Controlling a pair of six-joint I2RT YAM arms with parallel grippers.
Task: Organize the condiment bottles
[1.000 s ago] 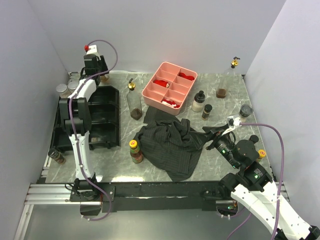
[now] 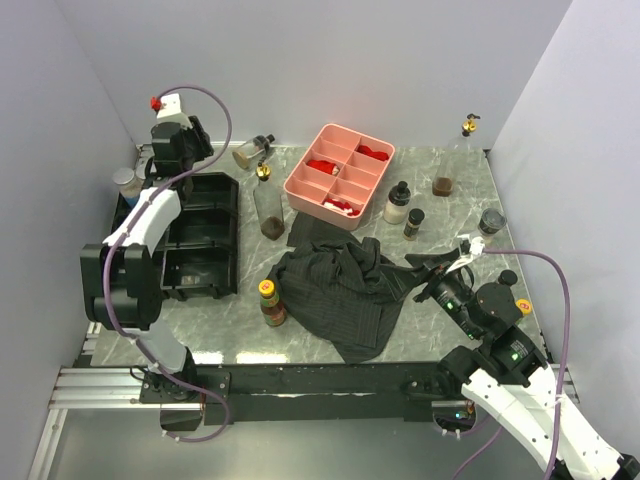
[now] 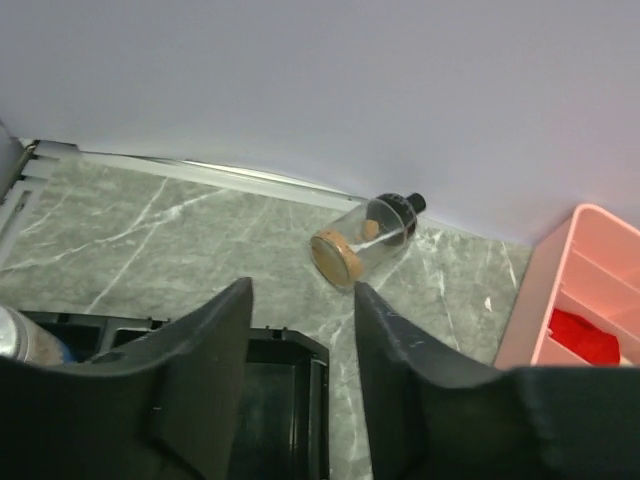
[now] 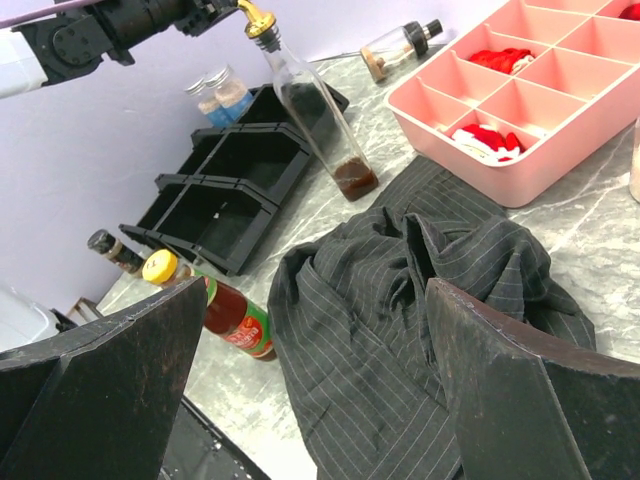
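Observation:
A clear bottle with a black cap [image 3: 370,240] lies tilted on its side by the back wall; it also shows in the top view. My left gripper is open, with nothing between its fingers, and the bottle is beyond it, apart. The black rack [image 2: 202,225] at left has empty compartments in view; two jars with white lids stand at its back, one partly hidden by the arm. A tall gold-spouted bottle [image 2: 269,205] and a yellow-capped sauce bottle [image 2: 271,303] stand to its right. Over the dark cloth's right side, my right gripper [image 2: 408,278] is open and empty.
The pink divided box [image 2: 340,176] holds red items. The striped dark cloth [image 2: 340,295] covers the middle. Shakers, jars and another gold-spouted bottle [image 2: 450,165] stand at right. Bare marble shows at the front left.
The black-capped bottle has come to lie over to the right, away from my left gripper. The left arm's elbow has swung left. My right arm has stayed put.

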